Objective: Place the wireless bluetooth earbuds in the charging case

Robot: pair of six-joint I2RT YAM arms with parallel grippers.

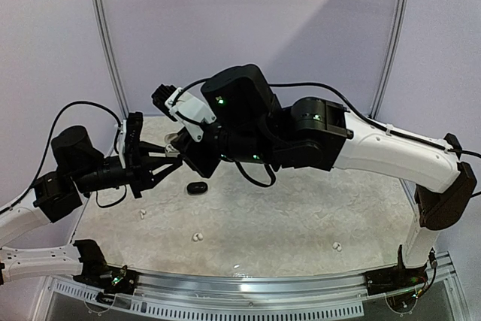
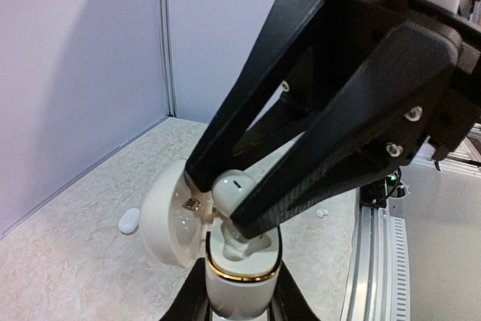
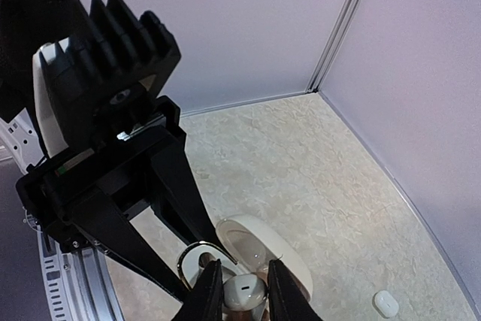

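Note:
A white charging case with a gold rim and its lid flipped up is between the fingers of my left gripper, seen from the left wrist. My right gripper reaches into the case from above, shut on a white earbud at the case's opening. In the right wrist view the case's body and open lid are low in the middle. Whether the earbud is seated in its slot I cannot tell. In the top view both grippers meet left of centre, largely hiding the case.
A dark oval case lies on the table. Small white pieces lie toward the front. Walls bound the back and sides; the front of the table is mostly clear.

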